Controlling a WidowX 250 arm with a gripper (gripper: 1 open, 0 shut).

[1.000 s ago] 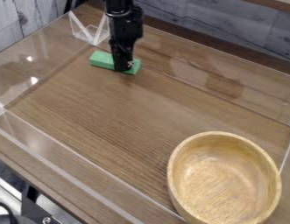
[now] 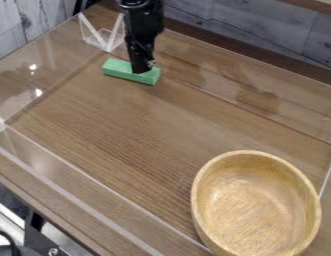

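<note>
A flat green block [image 2: 124, 73] lies on the wooden table near the back left. My black gripper [image 2: 138, 60] comes down from the top of the view and hangs over the back edge of the block, its tip hiding part of it. Whether its fingers are open or shut is too small to tell.
A large tan bowl [image 2: 255, 211] stands at the front right. A translucent white object [image 2: 104, 32] is at the back left behind the gripper. A grey wall runs along the back. The middle and front left of the table are clear.
My gripper has risen slightly and shifted back, uncovering more of the green block, which stays in about the same place.
</note>
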